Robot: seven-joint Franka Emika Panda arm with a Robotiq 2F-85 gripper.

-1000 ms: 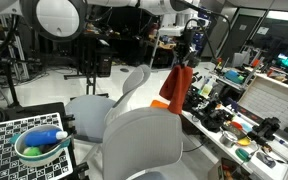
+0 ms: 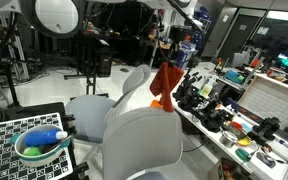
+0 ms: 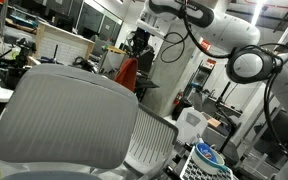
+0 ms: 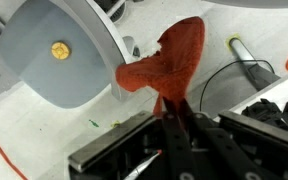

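A red cloth (image 2: 166, 84) hangs from my gripper in exterior view 1, above and behind the backrest of the nearer grey chair (image 2: 142, 142). Exterior view 2 shows the cloth (image 3: 127, 76) dangling beyond the large grey backrest (image 3: 66, 115). Seen from the wrist, my gripper is shut on the bunched cloth (image 4: 182, 55), whose loose end spreads away from the fingers. Exactly how the fingertips pinch it is hidden by the folds.
A bowl of items (image 2: 44, 140) rests on a black-and-white checkered surface (image 2: 6, 158) at left. Cluttered benches (image 2: 209, 105) stand to the right. A round grey seat (image 4: 64, 55) lies below the wrist at upper left. Pale floor shows between the furniture.
In exterior view 1 the gripper and hanging cloth have shifted slightly left, away from the right-hand bench. The cloth stays in the gripper, and the chairs have not moved.
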